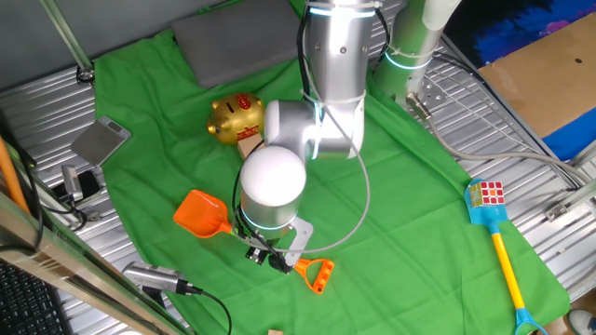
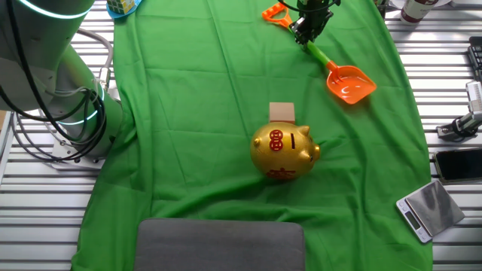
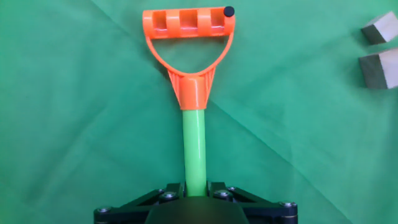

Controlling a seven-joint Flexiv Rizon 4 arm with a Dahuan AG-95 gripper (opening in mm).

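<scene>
A toy shovel with an orange scoop (image 1: 198, 214), a green shaft (image 3: 194, 146) and an orange D-shaped handle (image 3: 193, 93) is held by my gripper over the green cloth. My gripper is shut on the green shaft, with a black finger close against each side of it. From the second exterior view, the gripper (image 2: 309, 31) comes down between the handle (image 2: 276, 13) and the scoop (image 2: 351, 83). The fingertips are partly hidden behind the gripper body in the wrist view.
A golden piggy bank (image 2: 285, 150) stands beside a tan block (image 2: 282, 112). Two small blocks, a nearer one (image 3: 380, 70) and a farther one (image 3: 382, 28), lie right of the handle. A blue-and-yellow shovel (image 1: 506, 270) bears a puzzle cube (image 1: 486, 194). Open cloth surrounds the orange shovel.
</scene>
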